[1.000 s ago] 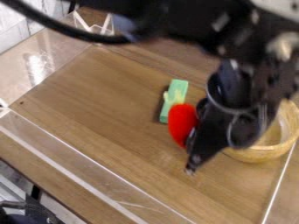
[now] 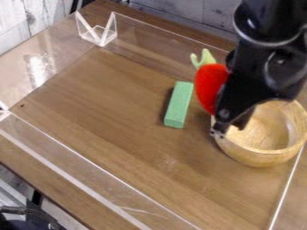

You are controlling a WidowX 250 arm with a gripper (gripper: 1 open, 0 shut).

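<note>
My black gripper (image 2: pixel 228 94) fills the upper right of the camera view, shut on a red object (image 2: pixel 210 83), mostly hidden behind the gripper body. It is raised over the left part of a round tan wooden bowl (image 2: pixel 267 148). A pale green rectangular block (image 2: pixel 179 105) lies on the wooden table left of the bowl, and a light green leafy top shows at the back of the red object.
A small white wire-like holder (image 2: pixel 97 30) stands at the back left. The left and front of the table (image 2: pixel 96 117) are clear, with clear rails along the edges and a grey wall behind.
My gripper has risen and moved back and to the right with the red object, uncovering more of the bowl and the green block.
</note>
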